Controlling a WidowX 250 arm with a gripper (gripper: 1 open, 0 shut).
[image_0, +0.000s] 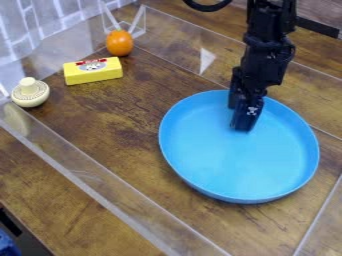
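A black robot arm reaches down from the top right to my gripper, whose tip is at the back rim of a large round blue tray. The fingers are dark and small, so whether anything lies between them is hard to tell.
An orange ball, a yellow block with a red label and a white mushroom-like object lie at the upper left. The wooden table is clear at the left and centre, with a pale strip along the lower left.
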